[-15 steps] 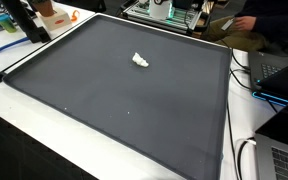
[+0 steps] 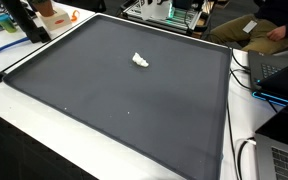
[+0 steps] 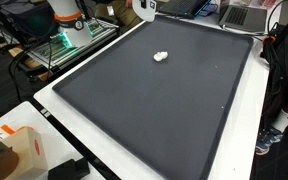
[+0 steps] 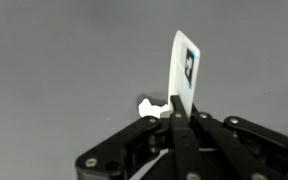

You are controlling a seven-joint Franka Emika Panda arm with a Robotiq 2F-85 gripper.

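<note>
In the wrist view my gripper is shut on a white, narrow, flat-looking item (image 4: 183, 72) with a dark printed mark. This item points away from the fingers, over the grey surface. A small crumpled white piece (image 2: 140, 60) lies on the dark mat (image 2: 134, 100), toward its far side. From the other side, the same crumpled piece (image 3: 161, 56) appears in the upper middle of the mat. Part of a white piece (image 4: 149, 108) shows beside the fingertips in the wrist view. I cannot make out the gripper in exterior view 1.
Most of the mat is bare. Laptops (image 2: 280, 150) stand along the right side, with cables (image 2: 234, 75) near the mat's edge. Cluttered items (image 2: 49, 20) sit at the far left. A person (image 2: 259, 35) is at the upper right.
The crumpled white piece and the mat stay where they were. At the upper right, the person has shifted. A white part at the top edge of exterior view 1 now shows more.
</note>
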